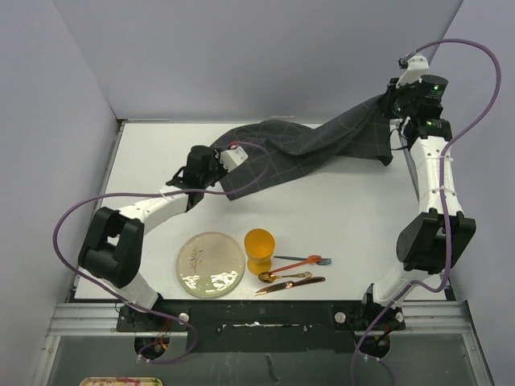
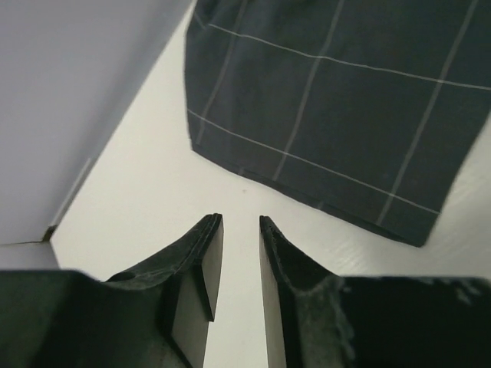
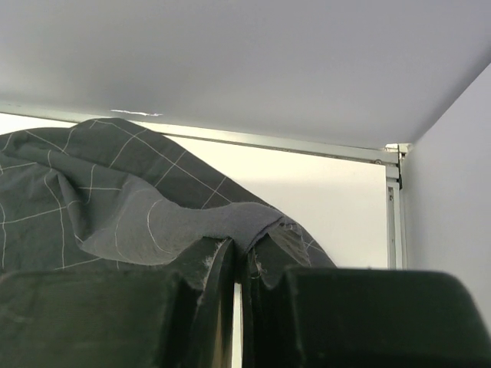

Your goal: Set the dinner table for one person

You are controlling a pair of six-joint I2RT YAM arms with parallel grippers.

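Observation:
A dark grey cloth with thin white check lines (image 1: 294,153) stretches across the back of the table. Its right end is lifted, with my right gripper shut on a bunched fold of it. The rest of the cloth (image 2: 337,100) lies flat near my left gripper, whose parted fingers have only bare table between them; the cloth edge is just beyond the tips. On the front of the table lie a plate (image 1: 211,265), an orange cup (image 1: 259,248), a fork (image 1: 322,260), a spoon (image 1: 302,275) and a knife (image 1: 306,281).
An orange-red utensil (image 1: 298,263) lies across the fork beside the cup. Grey walls (image 1: 241,48) close off the back and sides. The middle and right of the white table (image 1: 362,217) are clear. A flowered tray (image 1: 121,382) shows at the bottom edge.

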